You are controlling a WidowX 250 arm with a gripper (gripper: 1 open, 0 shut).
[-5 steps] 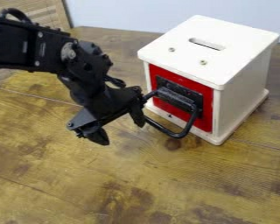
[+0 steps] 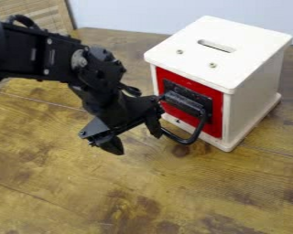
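A white wooden box (image 2: 249, 82) with a red front stands on the right, a black fixture with a looped handle (image 2: 193, 120) on that front. My black gripper (image 2: 127, 137) hangs open to the left of the handle, low over the table. I see nothing held in it.
The wooden table (image 2: 146, 196) is bare in the foreground. A pale board lies at the far left behind the arm, and a light wall runs along the back.
My gripper has shifted a little to the right and down, nearer the handle. The box stands as before.
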